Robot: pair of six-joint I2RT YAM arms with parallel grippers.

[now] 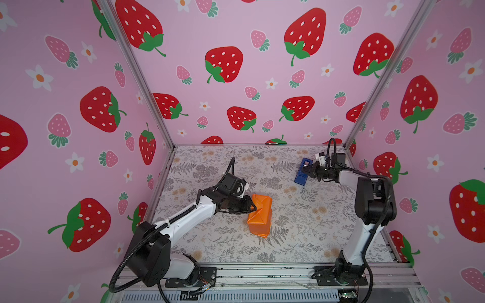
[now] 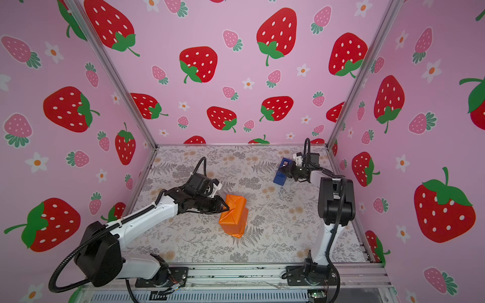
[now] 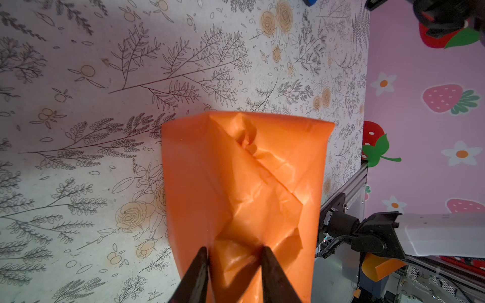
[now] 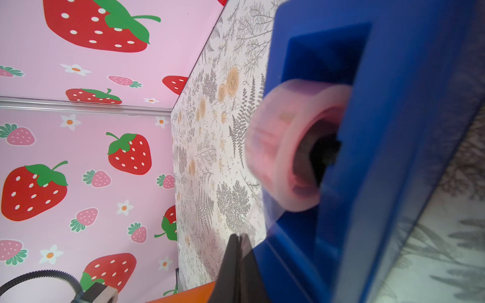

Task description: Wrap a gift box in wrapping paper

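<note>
The gift box (image 1: pixel 259 214), wrapped in glossy orange paper, lies on the table with a creased flap on top. My left gripper stands over that flap, fingers apart, with the creased paper (image 3: pixel 257 186) showing between and beneath them. At the back right is a blue tape dispenser (image 1: pixel 300 178) with a clear roll of tape (image 4: pixel 283 141). My right gripper is at the dispenser's front end, its fingertips shut together on the thin clear tape strip (image 4: pixel 255 229). Much of the strip is hard to make out.
Patterned white-grey table cover (image 1: pixel 217 161) surrounds the box and is mostly bare, including between the box and the dispenser. Strawberry-printed walls (image 1: pixel 262 75) enclose the back and both sides.
</note>
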